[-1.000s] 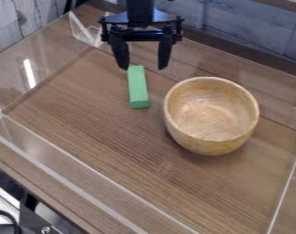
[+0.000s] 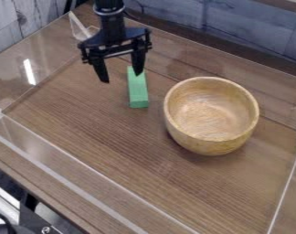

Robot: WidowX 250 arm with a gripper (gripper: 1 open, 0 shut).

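Note:
The black gripper (image 2: pixel 116 68) hangs from its arm at the upper middle of the camera view, its two fingers spread wide and open, with nothing visible between them. Just below and to the right of it, a green rectangular block (image 2: pixel 137 88) lies lengthwise on the wooden table (image 2: pixel 89 146), its right finger close to the block's far end.
A large round wooden bowl (image 2: pixel 212 116) sits to the right of the green block. The left and lower parts of the table are clear. The table's edge and some black cable show at the far left.
The gripper has moved leftward and somewhat lower in the view, from above the block to above and left of it. The block and bowl look unmoved.

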